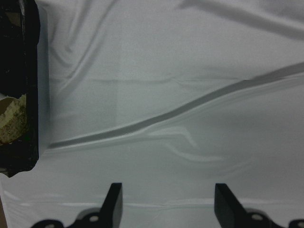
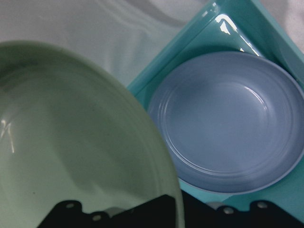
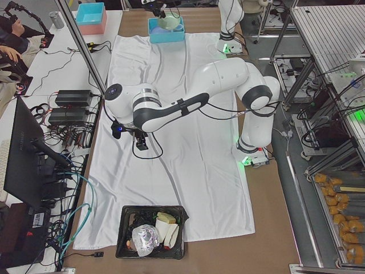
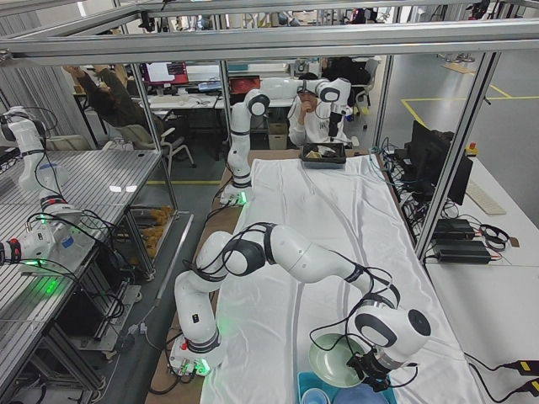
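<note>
My left gripper is open above the white cloth, near a black bin (image 3: 183,228) of mixed items seen at the left edge of the left wrist view. My right gripper (image 4: 369,374) is at the rim of a pale green bowl (image 2: 71,142), which shows between its fingertips in the right wrist view; it appears shut on the bowl. The bowl is raised at the teal tray (image 2: 194,28), beside a blue plate (image 2: 228,118) lying in it. A small blue cup (image 4: 316,397) also shows in the tray.
The white cloth (image 3: 194,177) between the two arms is clear. A monitor (image 3: 31,160) and cables line one side of the table, with metal frame posts alongside. A brown table edge (image 3: 268,205) borders the cloth.
</note>
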